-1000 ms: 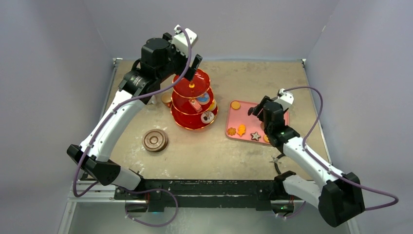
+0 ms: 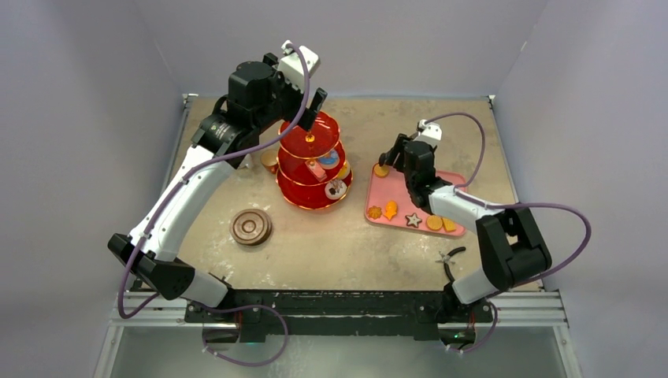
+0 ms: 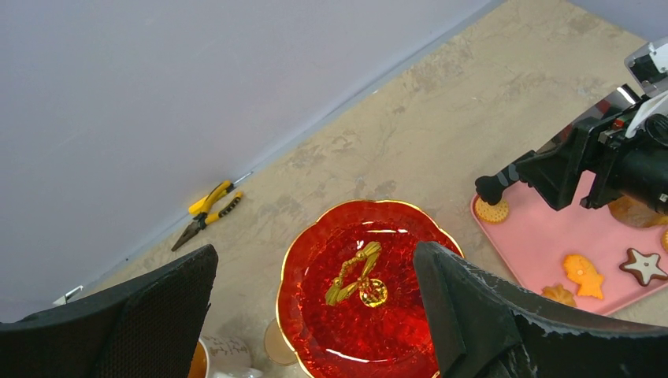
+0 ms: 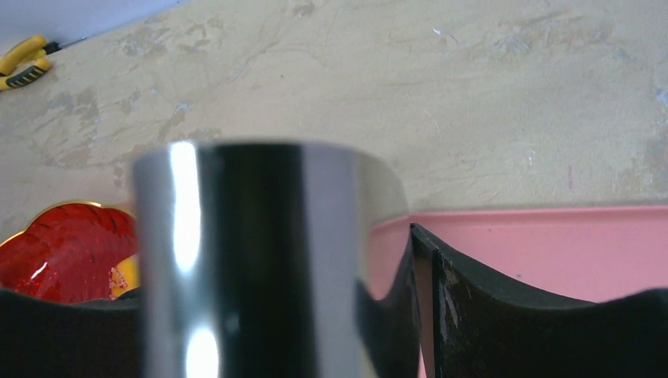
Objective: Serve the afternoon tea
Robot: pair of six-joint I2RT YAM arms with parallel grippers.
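A three-tier red stand (image 2: pixel 307 135) with gold rims bears several treats on its lower tiers; its top plate (image 3: pixel 315 315) holds none. Above and behind it my left gripper (image 2: pixel 295 85) stands open and empty. Over the pink tray (image 2: pixel 380 193) is my right gripper (image 2: pixel 400 155), its fingers apart, with shiny metal tongs (image 3: pixel 563 135) between its fingers. The tongs' dark tip (image 3: pixel 490 189) is beside or over the round biscuit (image 3: pixel 491 210) at the tray's back left corner; contact is unclear. Blurred metal (image 4: pixel 252 260) blocks much of the right wrist view.
Also on the tray are a star biscuit (image 2: pixel 413 220), a fish-shaped one (image 2: pixel 390 209) and other biscuits. Brown coasters (image 2: pixel 250 227) lie front left, pliers (image 2: pixel 449 261) front right. Yellow pliers (image 3: pixel 211 209) and a white cup (image 3: pixel 224 353) are near the stand. The front middle is clear.
My right gripper with the tongs has moved left and slightly back across the tray, to the corner biscuit. The left arm and the stand have not moved.
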